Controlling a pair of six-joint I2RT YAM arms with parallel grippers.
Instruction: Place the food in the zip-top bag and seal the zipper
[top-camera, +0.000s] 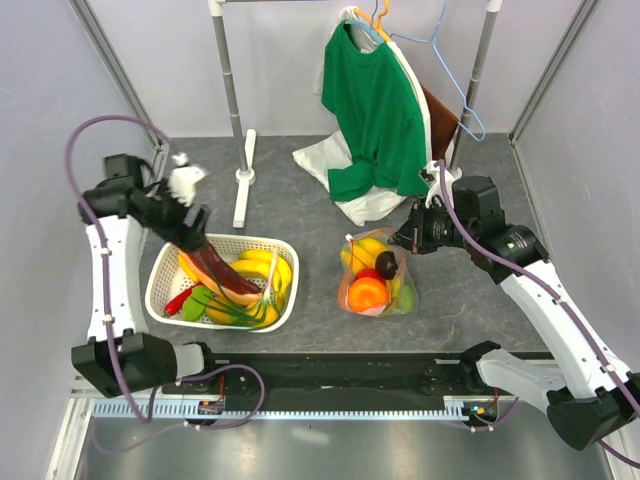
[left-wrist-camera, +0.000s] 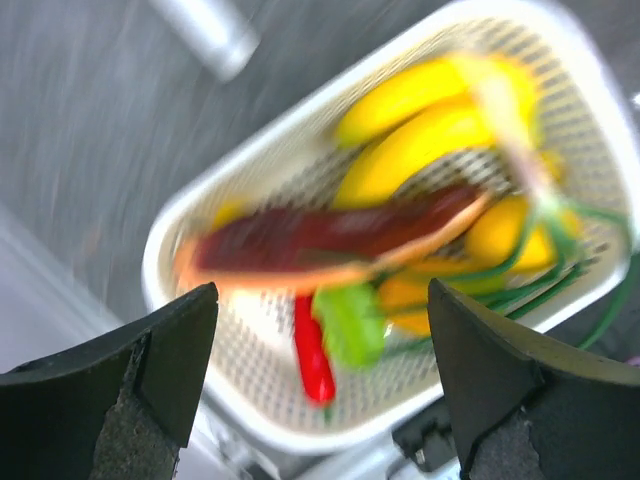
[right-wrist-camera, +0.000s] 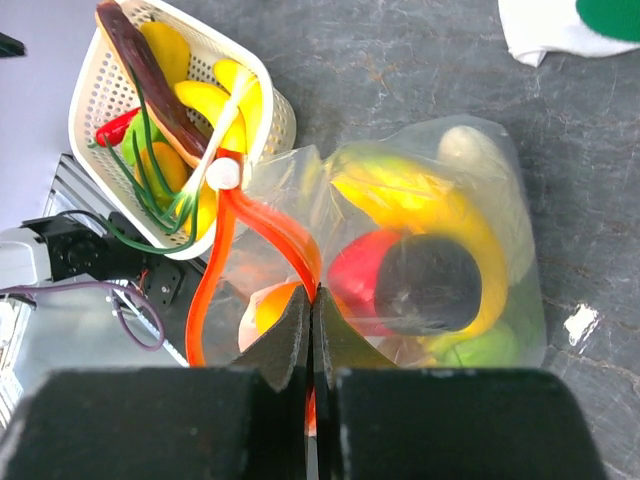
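Observation:
My left gripper (top-camera: 190, 225), blurred, hangs open over the white basket (top-camera: 165, 300), which holds bananas (top-camera: 252, 268), an eggplant-like long item (top-camera: 215, 270), a red pepper (top-camera: 180, 300), green onions and other produce. My right gripper is shut at the orange-edged opening of the zip top bag (top-camera: 405, 300); its fingers meet on the bag's edge. Inside the bag are a dark round item (right-wrist-camera: 425, 285), a red one (right-wrist-camera: 355, 265), yellow, orange and green produce.
A garment rack with a green shirt (top-camera: 370, 120) and white cloth stands behind. Bare grey floor (top-camera: 470, 300) lies right of the bag. Walls bound both sides.

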